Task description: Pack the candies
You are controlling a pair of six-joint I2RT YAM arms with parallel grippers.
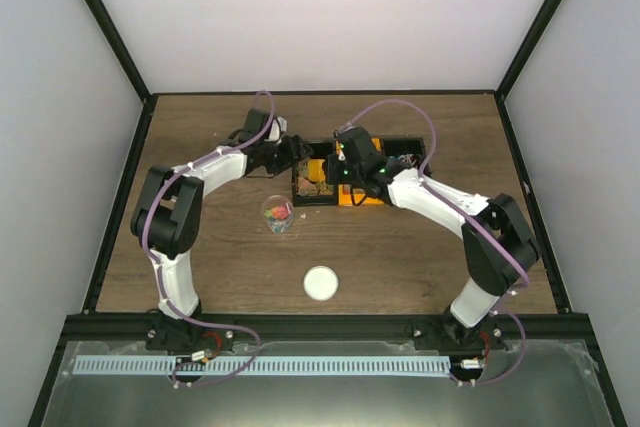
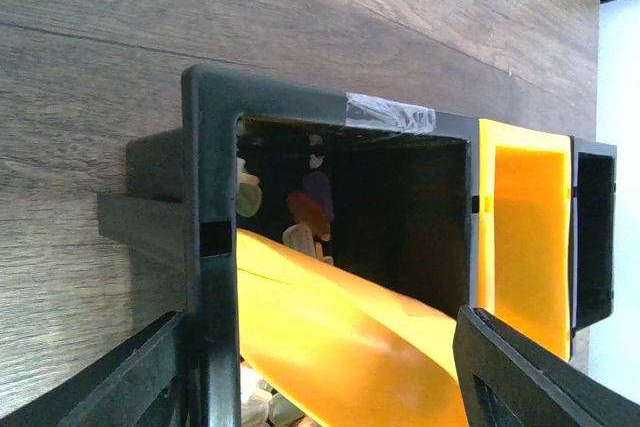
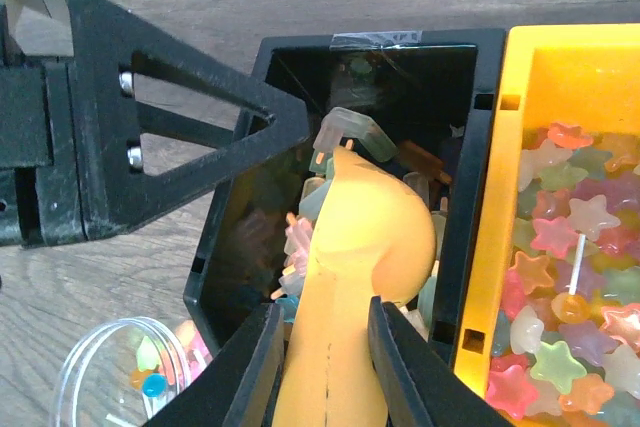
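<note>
A black organizer compartment (image 3: 276,55) holds translucent candy pieces and a bent yellow piece (image 3: 365,237); my right gripper is shut on that yellow piece. My left gripper is at the compartment's outer end, part open, its fingertips either side of the black end wall and yellow piece in its wrist view; contact is unclear. Beside it, a yellow compartment (image 3: 520,57) is full of star candies. A clear jar (image 1: 278,212) with coloured candies stands in front of the organizer.
A white round lid (image 1: 320,283) lies front centre. A further black compartment (image 2: 598,227) sits at the organizer's other end. The table's front and sides are mostly clear.
</note>
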